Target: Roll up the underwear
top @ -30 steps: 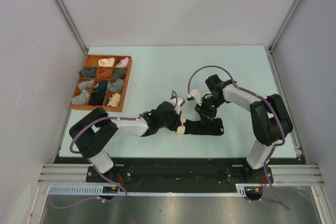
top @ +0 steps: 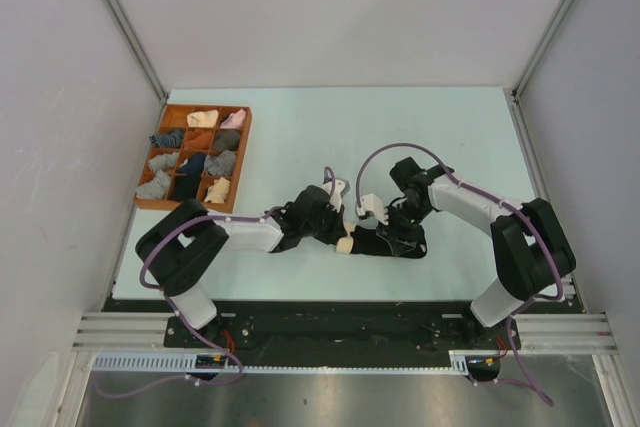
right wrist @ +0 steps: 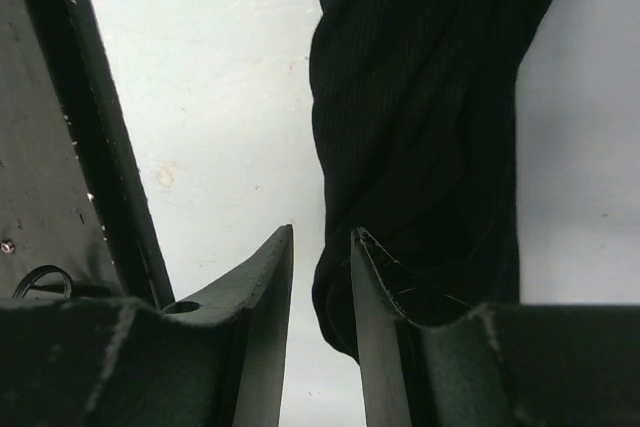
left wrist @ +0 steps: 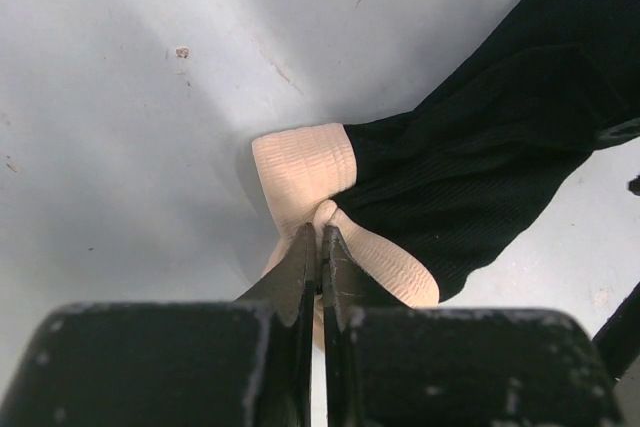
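Note:
The black underwear (top: 374, 244) lies stretched out in a strip, its beige waistband (top: 345, 245) at the left end. In the left wrist view, the waistband (left wrist: 305, 162) is bunched at the tips of my left gripper, which is shut with a pinch of beige cloth at its fingertips. My right gripper (top: 400, 250) is over the right part of the strip. Its fingers stand open in the right wrist view, one finger (right wrist: 262, 282) over bare table beside the black cloth (right wrist: 420, 117), the other over the cloth's edge. Whether they touch the cloth, I cannot tell.
A wooden box (top: 245, 155) of compartments with folded garments stands at the back left. The white table (top: 340, 117) is clear behind the arms. A dark rail (top: 330, 307) runs along the front edge.
My right gripper came forward over the right part of the strip. The left gripper has hardly moved, still at the waistband.

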